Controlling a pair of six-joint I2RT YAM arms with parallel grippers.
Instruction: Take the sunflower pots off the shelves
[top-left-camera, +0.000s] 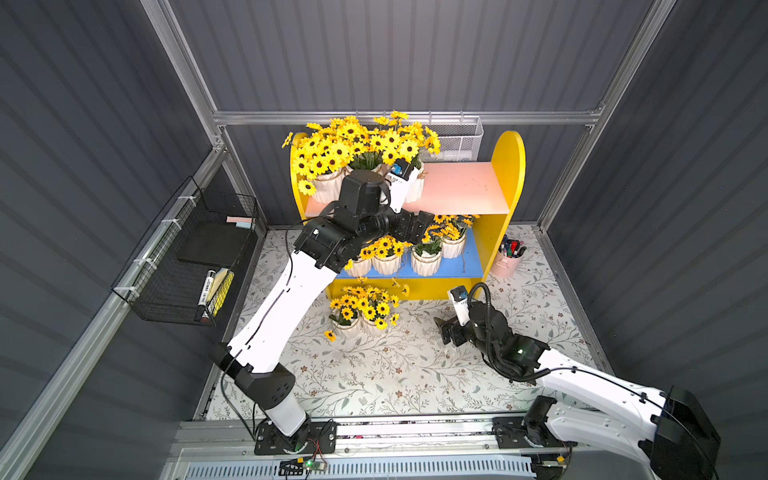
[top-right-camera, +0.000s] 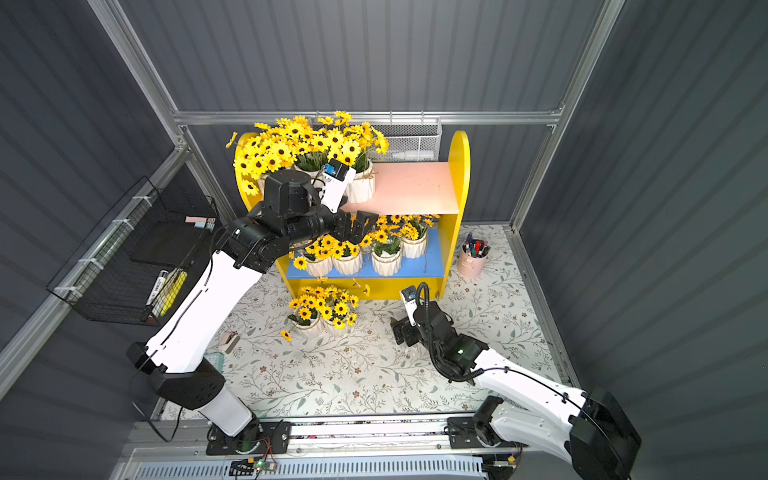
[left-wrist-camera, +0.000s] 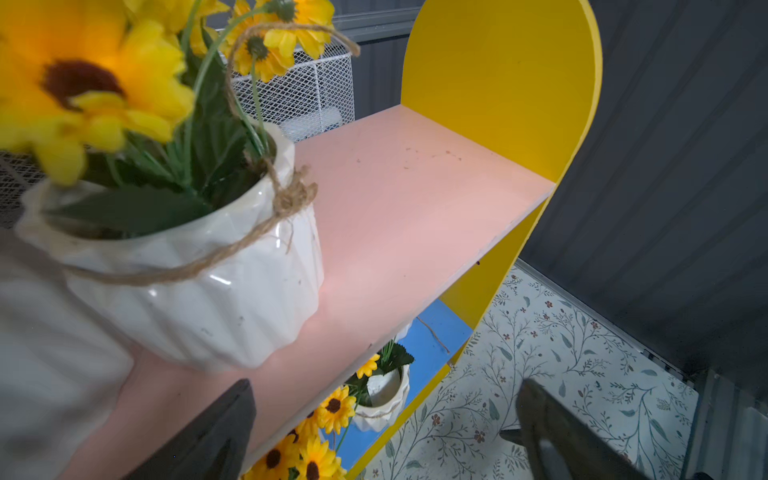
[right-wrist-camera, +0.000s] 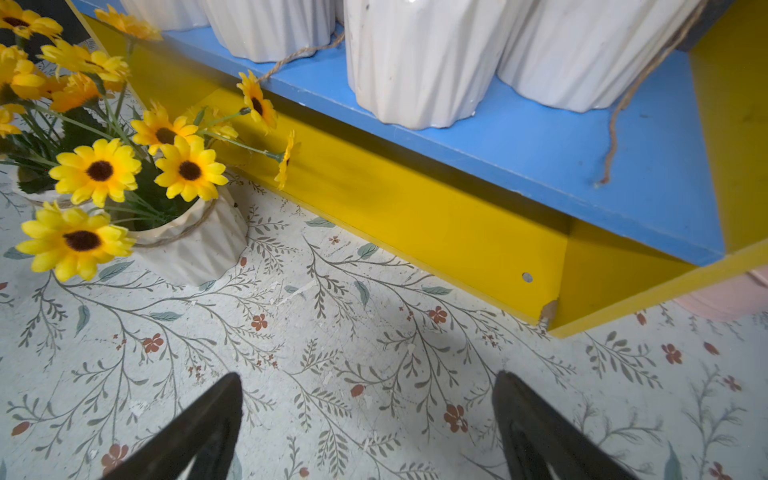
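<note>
Three white sunflower pots stand at the left of the pink upper shelf (top-left-camera: 464, 185); the rightmost pot (left-wrist-camera: 216, 280) sits close in front of my left gripper. That gripper is open at the shelf's front edge, its fingers empty. On the blue lower shelf (right-wrist-camera: 512, 152) stand several more pots, among them a front pot (top-left-camera: 425, 262) and one behind it (top-left-camera: 453, 245). Two sunflower pots rest on the floor before the shelf unit, the nearer one (right-wrist-camera: 200, 244) left of my right gripper. My right gripper is open and empty above the floor.
A pink pen cup (top-right-camera: 472, 262) stands right of the yellow shelf side. A white mesh basket (top-left-camera: 457, 140) is behind the upper shelf. On the left wall hangs a black wire basket (top-left-camera: 192, 264). The patterned floor (top-left-camera: 416, 368) has free room in the middle.
</note>
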